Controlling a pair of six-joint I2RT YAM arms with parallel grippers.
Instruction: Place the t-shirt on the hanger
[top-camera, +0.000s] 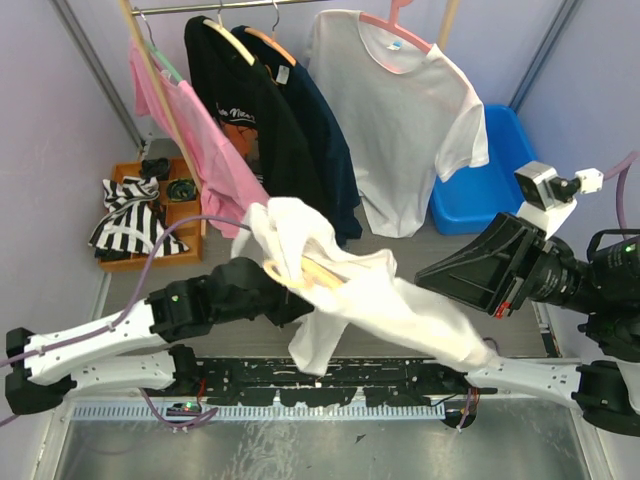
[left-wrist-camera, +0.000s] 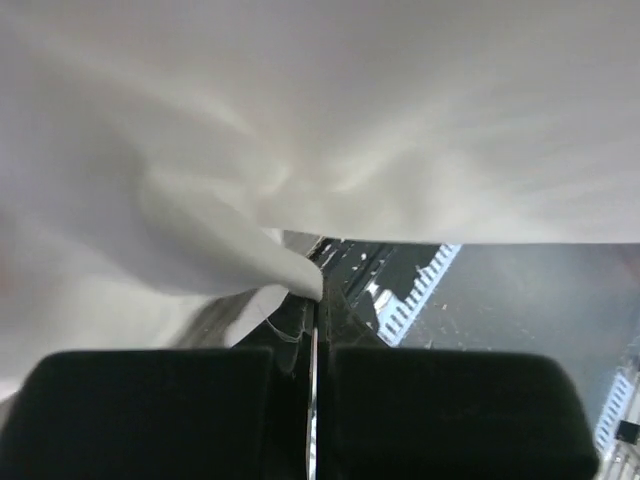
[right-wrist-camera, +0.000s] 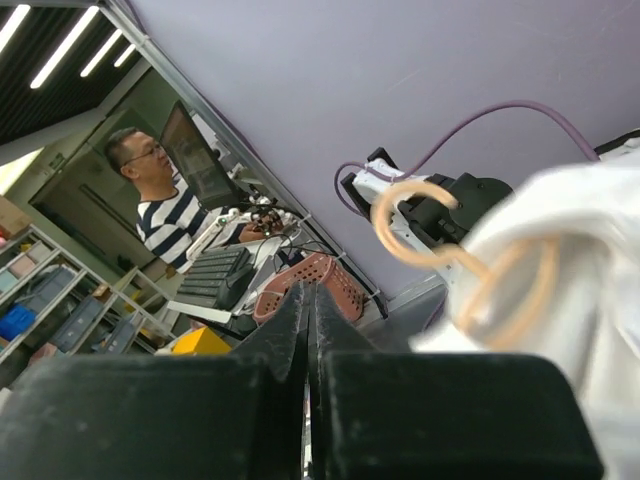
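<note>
In the top view the white t shirt (top-camera: 400, 302) is blurred and stretched slantwise in mid-air between the arms. A tan hanger (top-camera: 318, 274) shows at its neck opening; in the right wrist view its curved hook (right-wrist-camera: 385, 225) sticks out free of the cloth. My left gripper is shut, with a fold of the shirt pinched at its tips. From above, this gripper's tips are partly covered by the shirt. My right gripper is shut with nothing between its fingers; the shirt and hanger are apart from it, to the right in that view.
Pink, black, navy and white shirts hang behind on a rail (top-camera: 235, 6); the white one there (top-camera: 385, 130) is nearest the blue bin (top-camera: 475, 200). A wooden tray (top-camera: 190, 215) with striped cloth sits at the left.
</note>
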